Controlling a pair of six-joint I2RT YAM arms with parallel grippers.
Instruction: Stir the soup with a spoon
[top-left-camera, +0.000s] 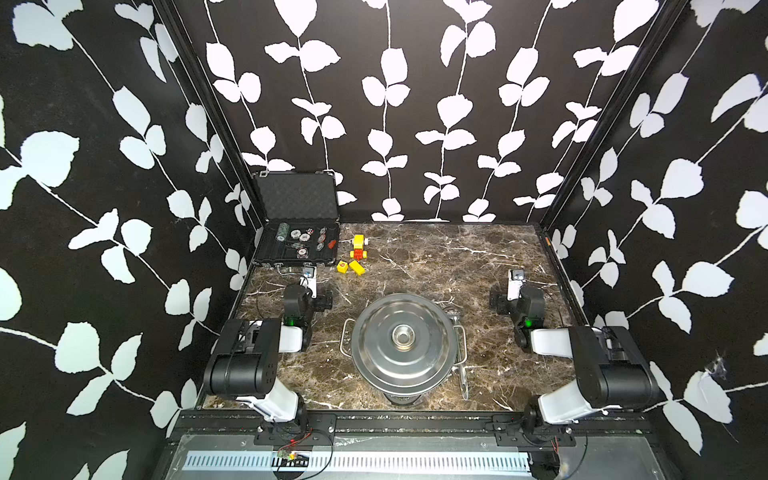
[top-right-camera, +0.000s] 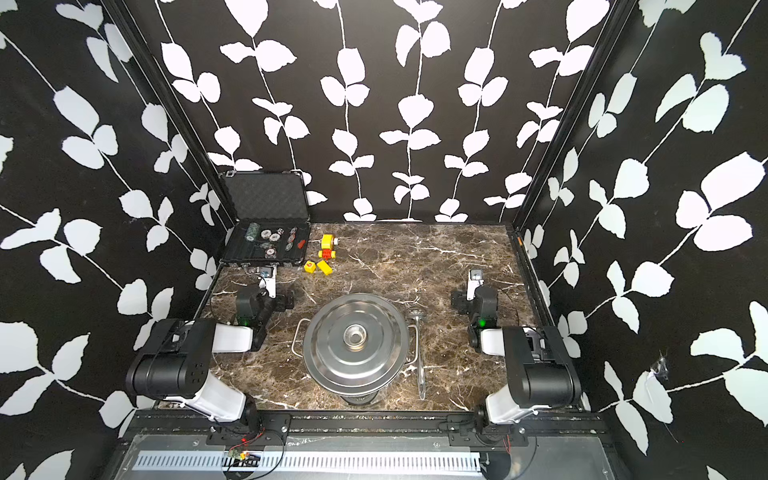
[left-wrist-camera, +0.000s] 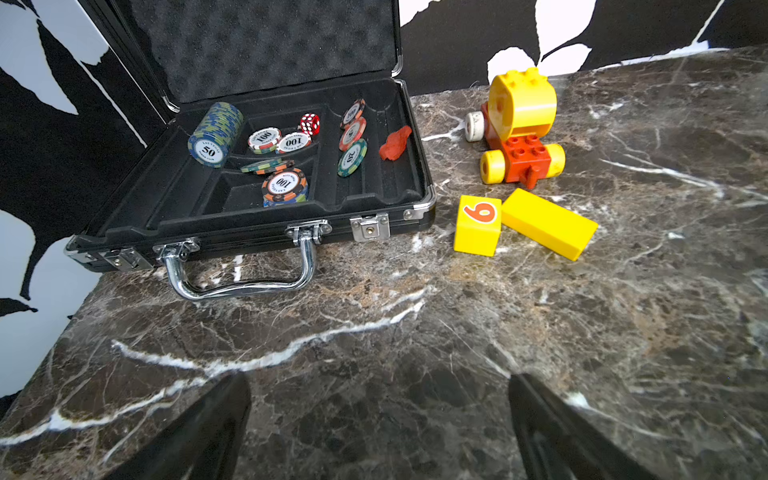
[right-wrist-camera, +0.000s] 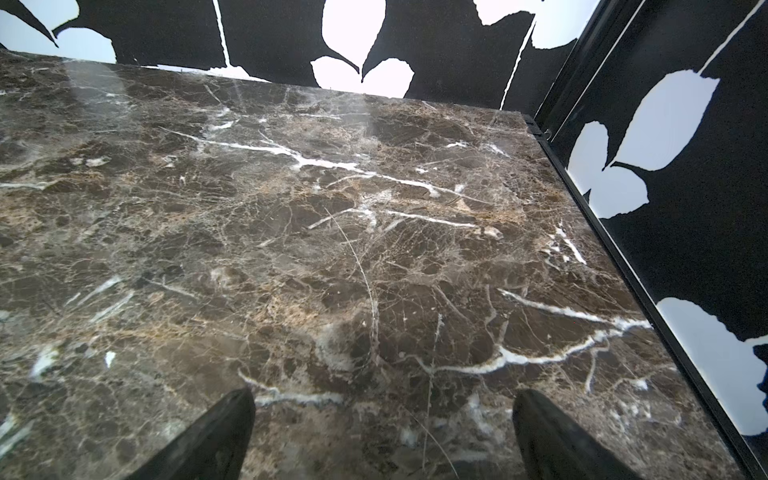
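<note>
A steel pot under a domed lid (top-left-camera: 384, 344) stands at the front middle of the table, its round lid knob (top-left-camera: 403, 337) on top. Its inside is hidden by the lid. Just right of the pot, a long metal utensil, seemingly the spoon (top-right-camera: 421, 368), lies on the marble close to the pot's right handle (top-right-camera: 413, 344). Left of the pot is my left gripper, open, with only bare marble between its fingers. My right gripper is likewise open and empty, out to the right of the pot and spoon.
An open black case (left-wrist-camera: 344, 216) with poker chips sits at the back left. Beside it are a toy vehicle (left-wrist-camera: 524, 128), a yellow numbered block (left-wrist-camera: 477, 232) and a yellow brick (left-wrist-camera: 550, 224). The back middle and right of the marble table (right-wrist-camera: 320, 264) are clear.
</note>
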